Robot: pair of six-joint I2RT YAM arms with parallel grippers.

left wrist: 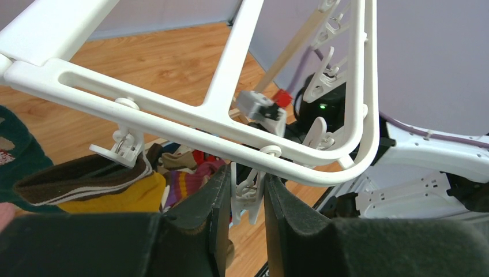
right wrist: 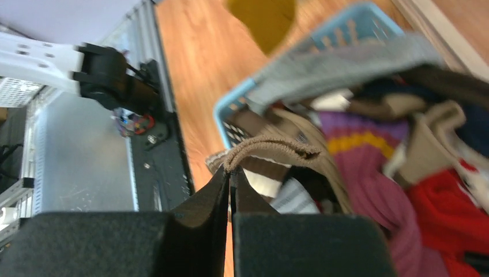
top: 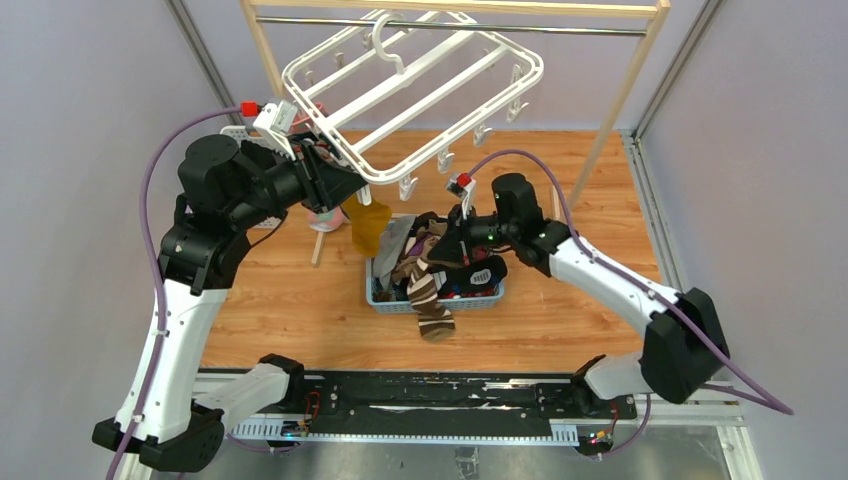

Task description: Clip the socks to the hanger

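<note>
The white hanger [top: 398, 85] hangs from the rail, clips along its edge. At its near corner my left gripper [top: 350, 186] is shut on a white clip [left wrist: 248, 190], which shows between its fingers. My right gripper [top: 440, 258] is over the basket, shut on the tan cuff [right wrist: 271, 148] of a brown-and-cream striped sock [top: 425, 290], thin between the fingertips. The sock's foot dangles past the basket's front edge. A mustard sock [top: 369, 225] hangs below the hanger near the left gripper; its upper attachment is hidden in the top view.
The blue basket [top: 390, 307] holds several mixed socks, among them a purple one [right wrist: 360, 156] and a red one [right wrist: 444, 208]. An empty clip [left wrist: 123, 144] sits along the hanger bar. Wooden floor [top: 560, 330] is clear right of the basket.
</note>
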